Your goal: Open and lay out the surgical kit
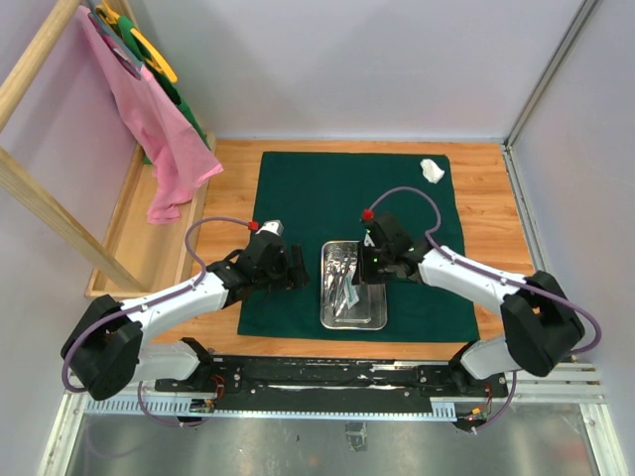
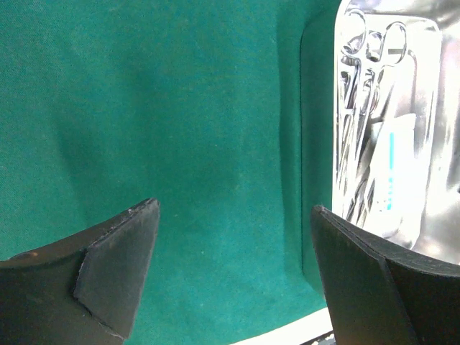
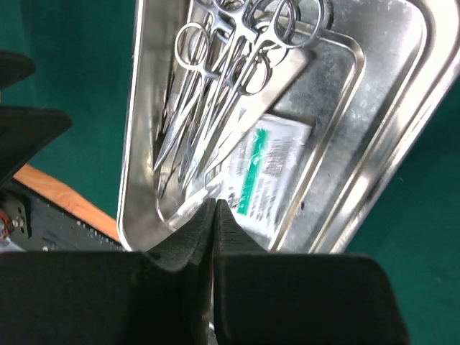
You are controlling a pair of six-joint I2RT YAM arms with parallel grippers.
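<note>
A steel tray (image 1: 373,316) rests on the green cloth, holding several ring-handled instruments and a flat packet with a green stripe, also visible as a pale packet (image 2: 392,162) in the left wrist view. My left gripper (image 1: 296,268) hangs over bare cloth left of the tray, fingers apart with nothing between them. My right gripper is over the tray, its fingertips closed together near the packet, with nothing showing between them.
A green cloth (image 1: 347,188) covers most of the wooden table (image 1: 491,218); a small white item (image 1: 432,171) lies at the back right. A wooden rack (image 1: 45,213) with pink and green fabrics stands at the left. The cloth's back half is mostly clear.
</note>
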